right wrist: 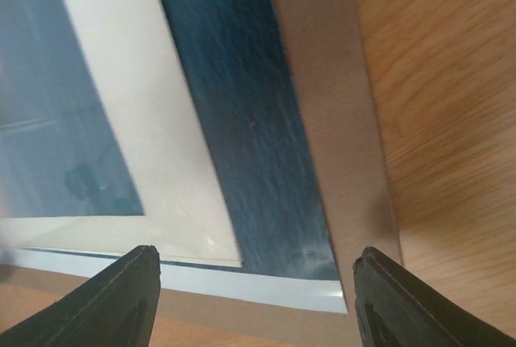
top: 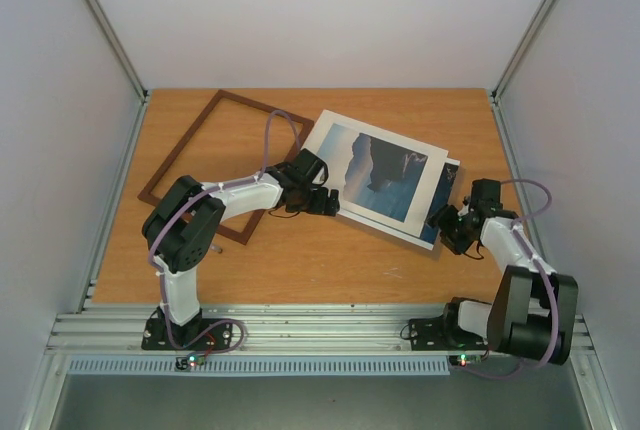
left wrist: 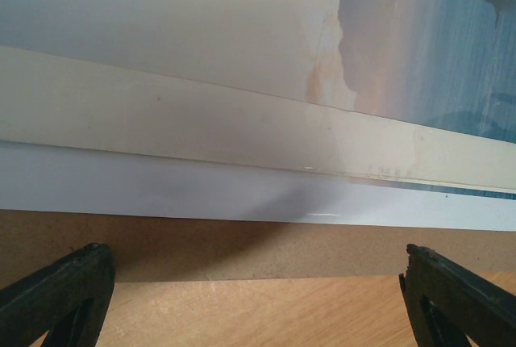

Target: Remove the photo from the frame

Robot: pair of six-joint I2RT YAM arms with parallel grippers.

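Note:
A photo with a cream border (top: 375,172) lies flat, slightly askew, on a white-edged blue print (top: 440,200) and a brown backing board (right wrist: 334,145). Left of this stack the empty brown frame (top: 192,138) rests on the table. My left gripper (top: 332,202) stands open at the stack's lower left edge; in the left wrist view its fingers (left wrist: 85,286) are spread, with only board edge and table between them. Over the stack's lower right corner my right gripper is partly open, the corners of print and board showing between its fingers, apparently not clamped.
Bare wooden table (top: 300,265) lies in front of the stack, and a narrow strip runs behind it. A small object (top: 216,248) sits near the frame's lower edge. White walls close in the sides and back.

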